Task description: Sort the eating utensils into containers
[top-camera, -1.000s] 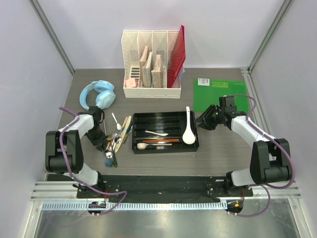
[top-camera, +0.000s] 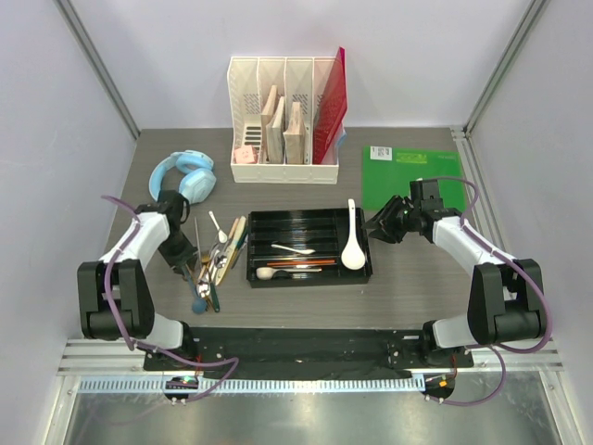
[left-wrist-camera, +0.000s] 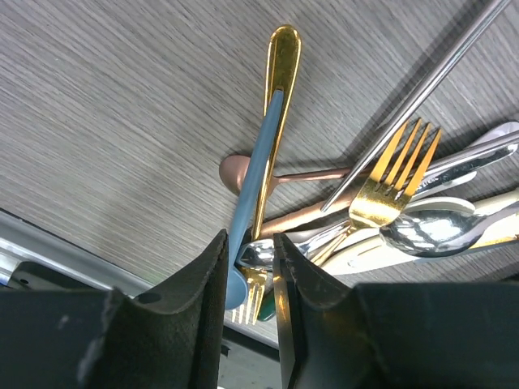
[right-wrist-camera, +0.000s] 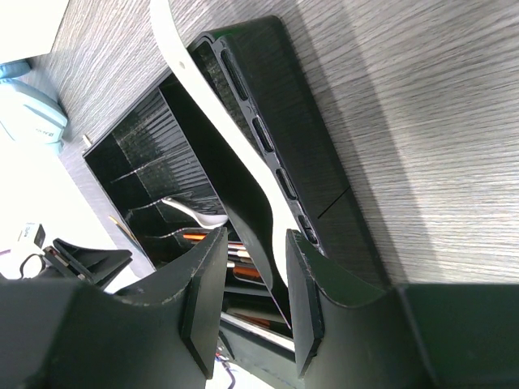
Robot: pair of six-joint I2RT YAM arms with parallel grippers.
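The black sectioned tray (top-camera: 296, 220) lies mid-table. Inside it are a large white ladle (top-camera: 352, 255) in the right-hand section, a small white spoon (top-camera: 295, 249) and several thin utensils. A loose pile of cutlery lies left of the tray. Over that pile my left gripper is open, with a blue-handled utensil (left-wrist-camera: 253, 170) and a gold fork (left-wrist-camera: 281, 69) showing below and between its fingers; neither is visibly clamped. At the tray's right edge, my right gripper has its fingers apart, the ladle's white handle (right-wrist-camera: 219, 117) passing in view between them.
Blue headphones (top-camera: 186, 173) rest behind the pile. A white file rack (top-camera: 283, 173) stands behind the tray, and a green sheet (top-camera: 408, 167) lies at back right. Bare table (top-camera: 408, 287) shows right of the tray.
My left gripper has shifted slightly leftward above the cutlery pile. In the top view, the right arm, tray and ladle look unmoved.
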